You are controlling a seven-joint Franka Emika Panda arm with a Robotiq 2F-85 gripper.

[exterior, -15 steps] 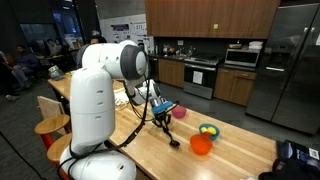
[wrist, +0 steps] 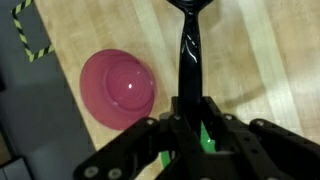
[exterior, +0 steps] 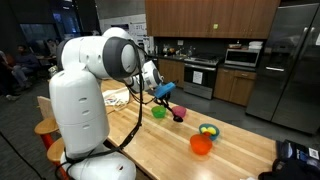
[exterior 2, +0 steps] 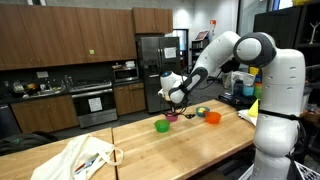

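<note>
A black long-handled utensil (wrist: 190,55), perhaps a ladle or spoon, is held in my shut gripper; its far end runs out of the wrist view at the top. In exterior view 1 the gripper (exterior: 163,95) hangs above the table, with the utensil's dark head (exterior: 178,119) to its lower right. A pink bowl (wrist: 117,88) lies below and to the left of the fingers in the wrist view. The green bowl (wrist: 207,140) shows beneath the gripper, mostly hidden by it.
An orange bowl (exterior: 200,145) and a blue bowl (exterior: 208,130) with colourful contents stand further right on the wooden table (exterior: 160,155). White cloth (exterior 2: 85,155) covers part of the table. The table's front middle is bare.
My gripper has risen and moved back toward the green and pink bowls, carrying the black utensil. Its dark head was lower and nearer the table's front before. The bowls appear unmoved.
</note>
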